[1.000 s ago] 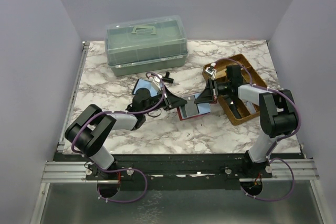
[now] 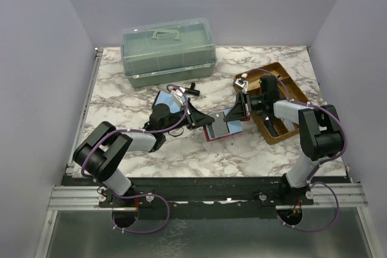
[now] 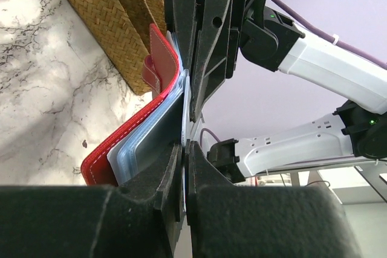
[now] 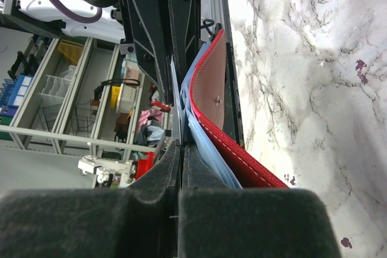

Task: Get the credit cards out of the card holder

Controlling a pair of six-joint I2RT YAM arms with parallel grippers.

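A red-edged card holder (image 2: 219,129) with pale blue inner sleeves hangs between my two grippers over the marble table; in the left wrist view its red cover (image 3: 109,155) and sleeves face me. My left gripper (image 2: 205,122) is at its left side, fingertips close together on the thin sleeve edge; whether they grip it is hard to tell. My right gripper (image 2: 236,115) is shut on the thin right part of the holder, opposite the left one, as the right wrist view shows with the red cover (image 4: 230,149) beside its fingers.
A woven box (image 2: 284,136) with compartments stands at the right. A lidded green plastic case (image 2: 169,58) is at the back. A blue item (image 2: 163,98) and a small black cylinder (image 2: 190,91) lie behind the left arm. The front left of the table is clear.
The left gripper and the holder have shifted very slightly; otherwise little differs from a second ago.
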